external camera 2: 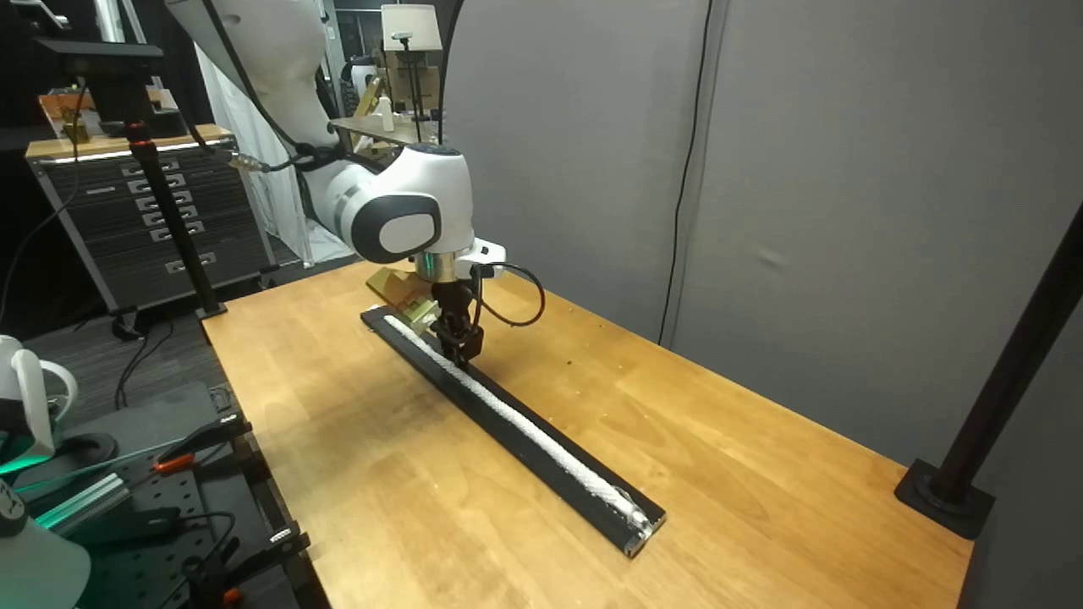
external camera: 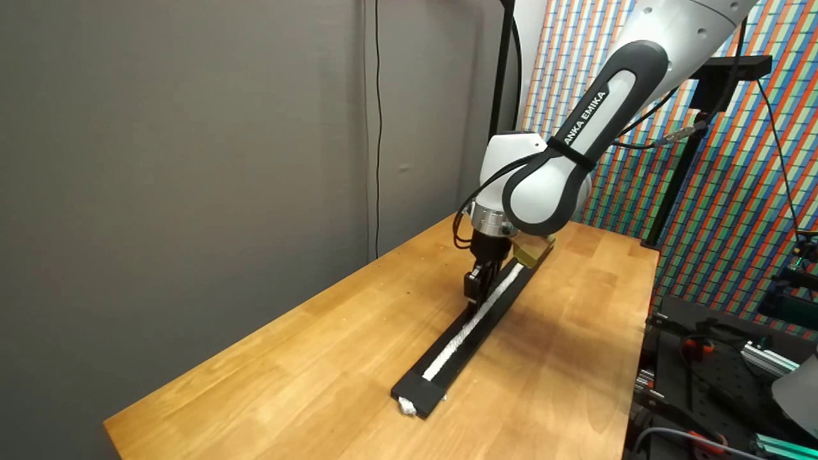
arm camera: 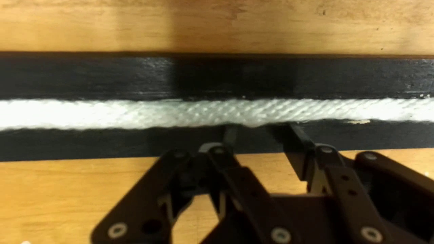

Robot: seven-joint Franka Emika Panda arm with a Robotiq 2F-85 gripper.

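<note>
A long black strip [external camera 2: 599, 514] lies flat across the table, with a white braided rope [arm camera: 195, 113] running lengthwise along its middle. My gripper points down over the strip in the wrist view, its fingertips beside the lower edge of the rope. The fingers [arm camera: 299, 136] stand apart, and the rope does not pass between them. In exterior view 1 the gripper [external camera: 477, 300] is over the middle part of the strip; whether the tips touch it I cannot tell. The rope's near end [external camera: 407, 406] pokes out past the strip's near end.
The wooden table [external camera 2: 812, 487] is clear on both sides of the strip. A grey wall [external camera: 230, 153] runs along one long side. A black post [external camera 2: 959, 477] stands at a table corner, and tools [external camera 2: 193, 457] lie beside the table's other edge.
</note>
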